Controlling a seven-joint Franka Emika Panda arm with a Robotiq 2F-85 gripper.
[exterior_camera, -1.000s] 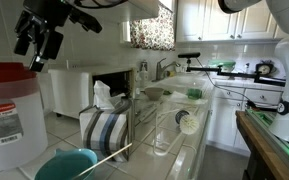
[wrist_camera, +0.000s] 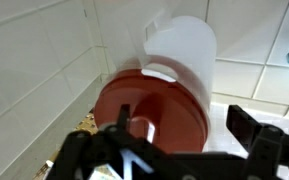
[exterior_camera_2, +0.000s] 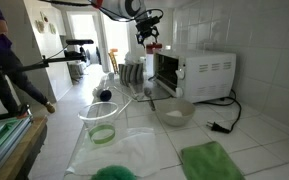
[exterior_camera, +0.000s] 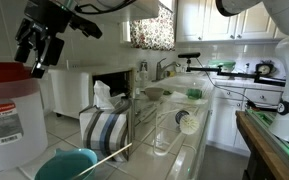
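A white translucent container [exterior_camera: 14, 125] with a red lid [exterior_camera: 6, 72] stands at the left end of the counter. My gripper [exterior_camera: 32, 60] hangs above the lid, its fingers pointing down and spread apart. In the wrist view, the round red lid [wrist_camera: 149, 108] lies below the open gripper, and the white side of the container [wrist_camera: 184, 48] shows beyond it. Nothing sits between the fingers, and a gap to the lid seems to remain. From exterior view 2, the gripper [exterior_camera_2: 149, 32] appears small at the back, over the lid [exterior_camera_2: 153, 47].
Close to the container are a teal bowl [exterior_camera: 69, 164] and a striped holder [exterior_camera: 106, 130]. A white toaster oven [exterior_camera_2: 199, 77] stands by the wall. A white bowl [exterior_camera_2: 174, 112], clear tub [exterior_camera_2: 99, 120] and green cloth [exterior_camera_2: 210, 162] occupy the counter.
The gripper has shifted only slightly down over the last second, staying above the lid. The container and the counter items have not moved.
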